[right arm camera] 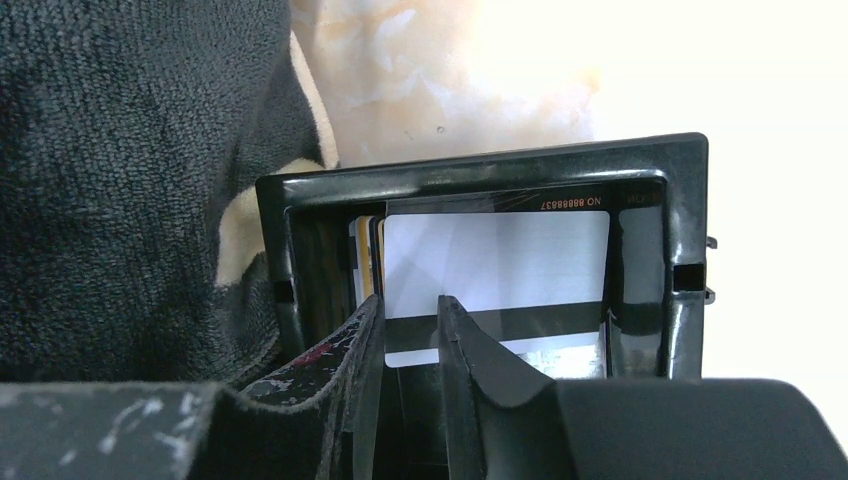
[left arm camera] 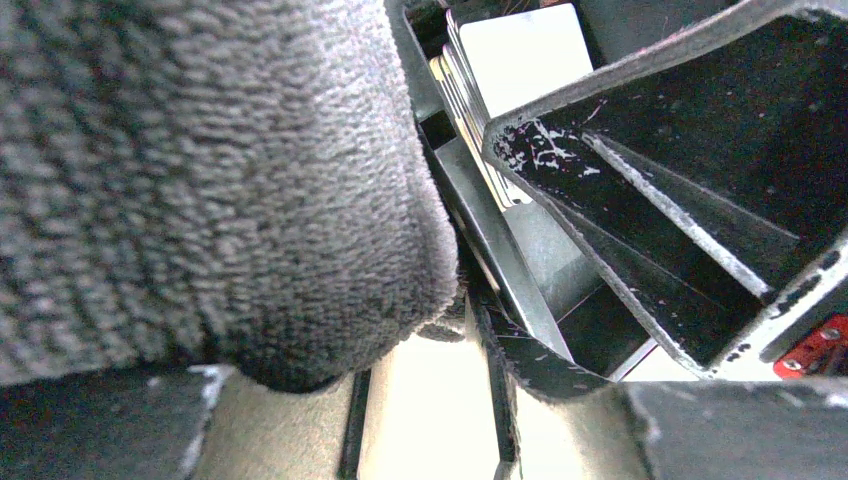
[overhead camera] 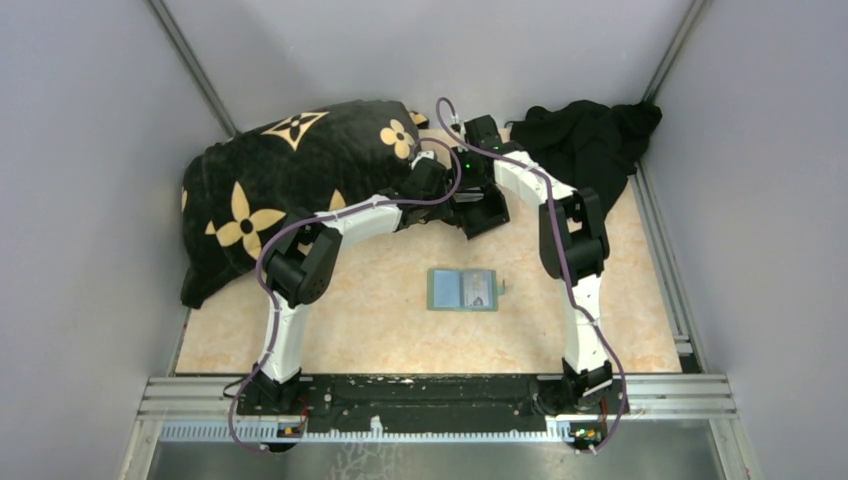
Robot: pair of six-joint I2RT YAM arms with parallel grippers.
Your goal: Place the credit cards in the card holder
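In the top view the blue card holder (overhead camera: pixel 447 288) lies open near the table's middle, untouched. The cards are in a black tray (overhead camera: pixel 486 214) at the back. A white card (right arm camera: pixel 495 262) lies flat in it, beside the upright edges of several other cards (right arm camera: pixel 364 262). Over these cards my right gripper reaches into the tray, its fingertips a narrow gap apart. Whether a card is pinched there is unclear. My left gripper (overhead camera: pixel 440 208) is at the tray's left side. Its fingers are blurred in its own view, so I cannot tell what they hold.
A dark patterned cushion (overhead camera: pixel 290 190) fills the back left, close against the tray and left gripper. Black cloth (overhead camera: pixel 590 145) lies at the back right. Bare table surrounds the card holder.
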